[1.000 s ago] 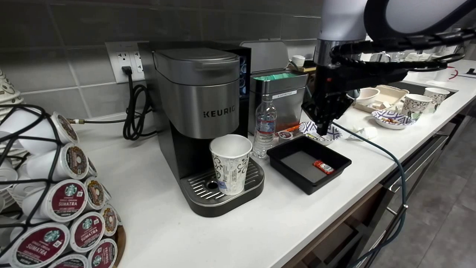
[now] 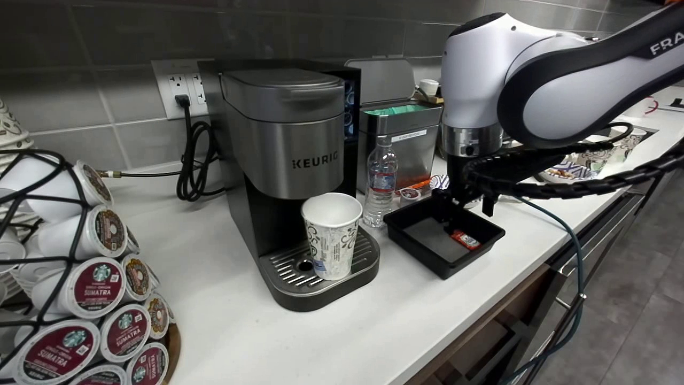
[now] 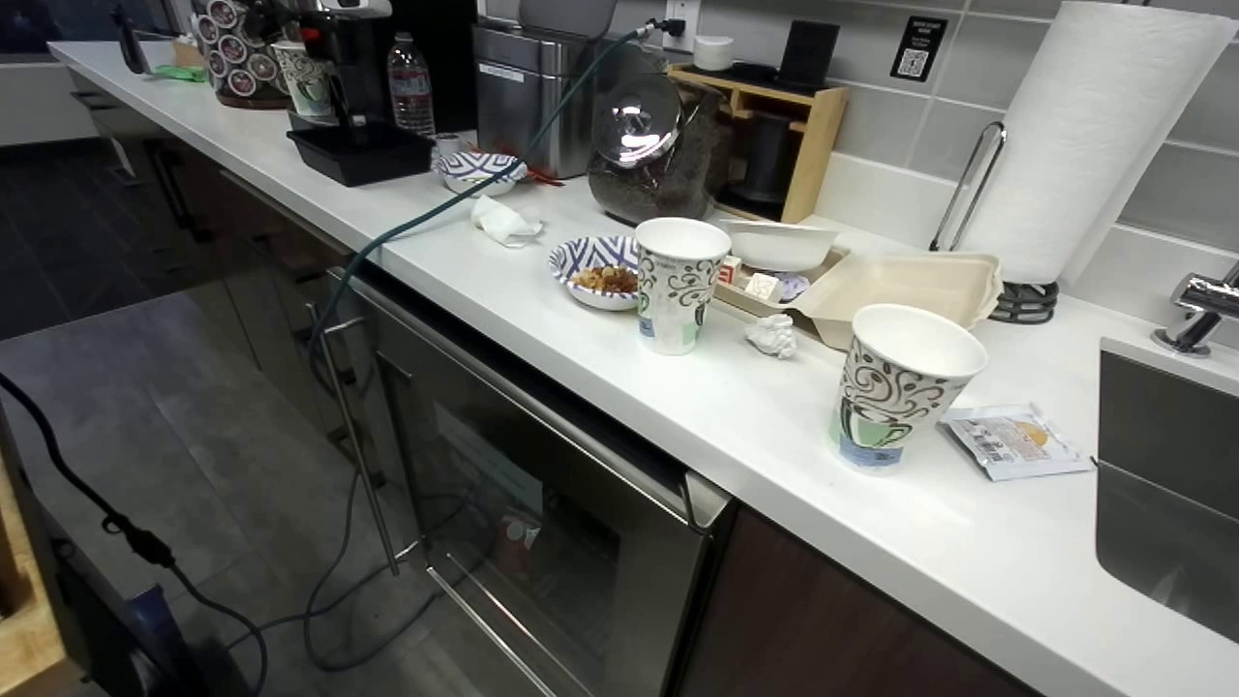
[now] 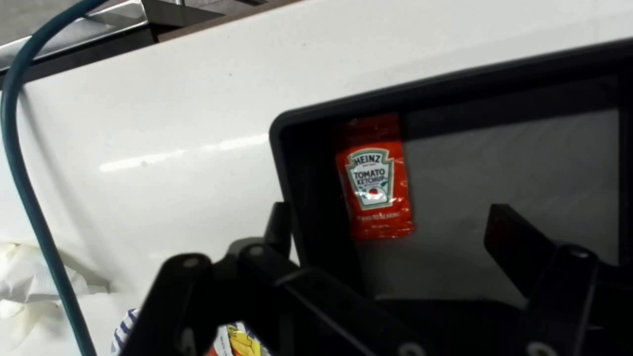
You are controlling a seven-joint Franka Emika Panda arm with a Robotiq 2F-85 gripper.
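A red Heinz ketchup packet (image 4: 375, 185) lies flat against one end inside the black tray (image 4: 320, 110), its label facing up. In exterior view 1 the packet (image 2: 465, 240) shows at the tray's right end. My gripper is open, its fingers (image 4: 515, 249) spread wide on either side of the packet's near end in the wrist view, nothing held between them. From exterior view 1, the gripper (image 2: 466, 212) is low over the tray's back part. Whether a finger touches the tray cannot be told. Exterior view 2 shows the tray (image 3: 362, 156) far off.
The coffee maker (image 2: 282, 128) with a paper cup (image 2: 333, 237) and a water bottle (image 2: 381, 183) stand left of the tray. A teal cable (image 4: 29, 190) crosses the counter on the other side. Behind the tray is a patterned bowl (image 3: 479, 169). Counter in front is clear.
The arm has come down and its gripper has dropped from above the bowl to low over the tray. Its fingers are now spread apart. Tray and packet have not visibly moved.
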